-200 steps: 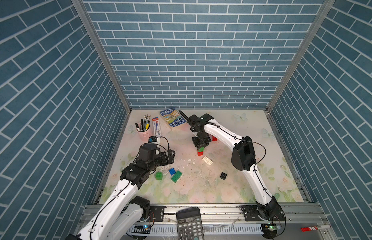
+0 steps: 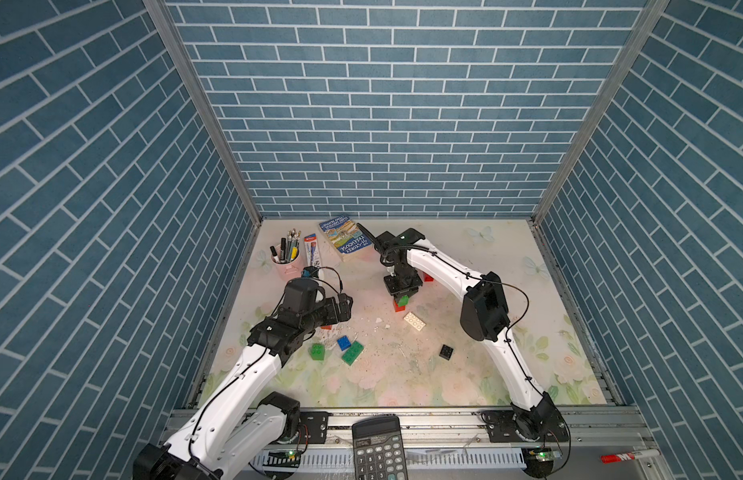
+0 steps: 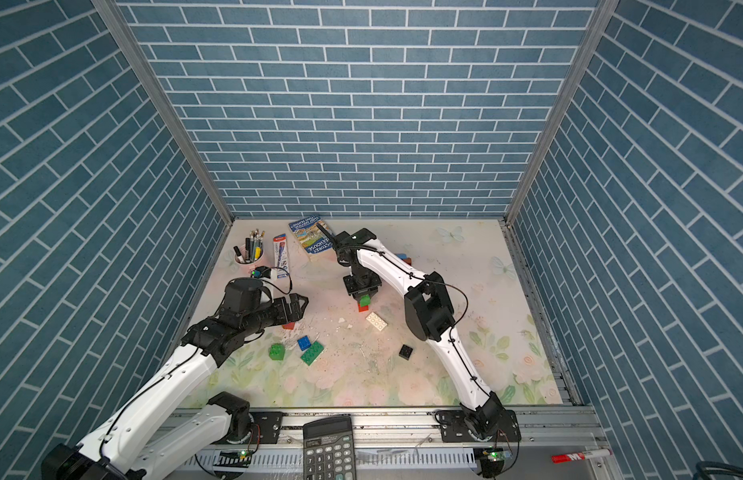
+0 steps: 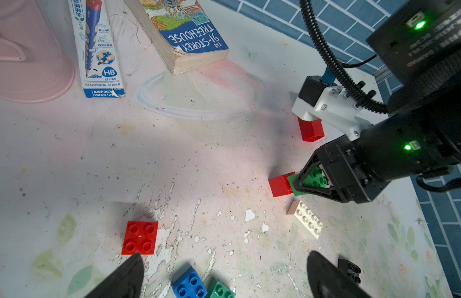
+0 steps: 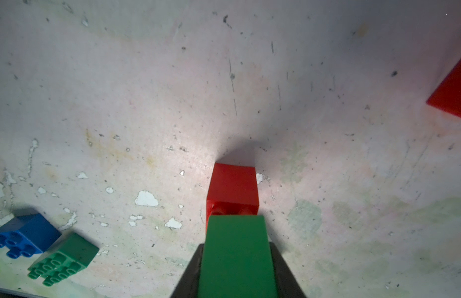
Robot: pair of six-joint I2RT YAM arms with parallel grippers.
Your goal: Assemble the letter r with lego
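Observation:
In the right wrist view, my right gripper is shut on a green brick [image 5: 235, 243], whose near end hides part of a red brick [image 5: 233, 184] below. The same red brick [image 4: 280, 185] and green brick [image 4: 317, 177] touch or nearly touch in the left wrist view; whether their studs are joined cannot be told. My left gripper is open and empty, above the table, with a separate square red brick [image 4: 140, 237] ahead of its left finger. Below it lie a blue brick [image 4: 189, 284] and a dark green brick [image 4: 220, 289].
A white brick [image 4: 306, 218] lies close to the right gripper, a black one [image 4: 349, 270] nearer the front. Another red brick [image 4: 311, 130] sits behind the right arm. Book [image 2: 346, 235], pencil box [image 2: 311, 249] and pen cup [image 2: 287, 262] stand at the back left. The right side is largely clear.
The left arm has moved slightly toward the back and to the right, its gripper still open. My right gripper, with the green brick, has barely shifted over the red brick.

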